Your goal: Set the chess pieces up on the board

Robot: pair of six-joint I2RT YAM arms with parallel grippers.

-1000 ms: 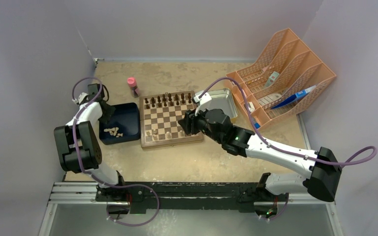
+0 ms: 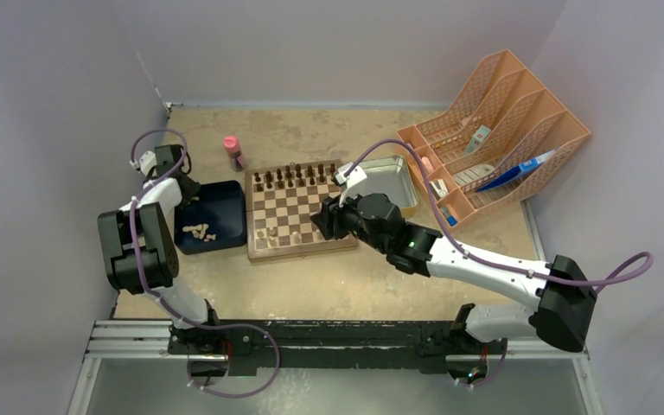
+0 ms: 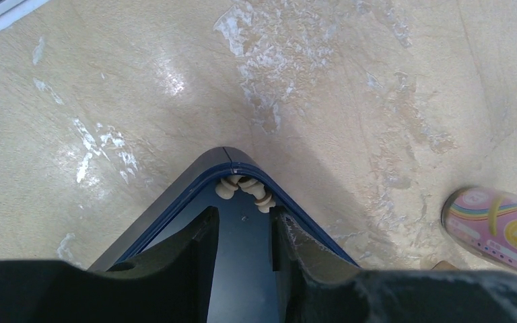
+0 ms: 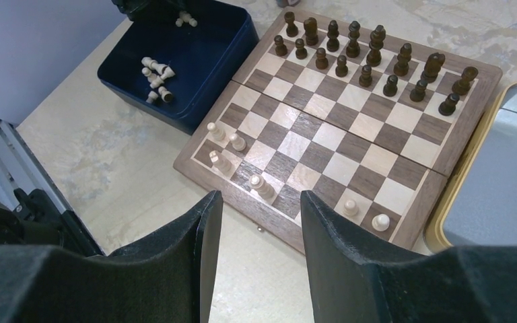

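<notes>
Dark pieces fill two rows along the far side of the chessboard (image 4: 330, 134). Several light pieces, among them a tall piece (image 4: 261, 186), stand on its near side. More light pieces (image 4: 156, 79) lie in the dark blue bin (image 2: 232, 246) left of the board. Two or so light pieces (image 3: 262, 195) rest in the bin's far corner. My left gripper is over that corner, part open, those pieces just beyond its fingertips. Above the board's near right edge hovers my right gripper, its fingers apart and nothing between them.
A pink-capped bottle (image 2: 233, 152) stands behind the bin and board. Right of the board is a metal tray (image 2: 386, 180), with an orange divided organizer (image 2: 501, 130) beyond. In front of the board the table (image 2: 311, 290) is bare.
My left gripper has shifted slightly near the bin's far left corner, and the light pieces there have come into sight. The right arm moved slightly down and a touch left.
</notes>
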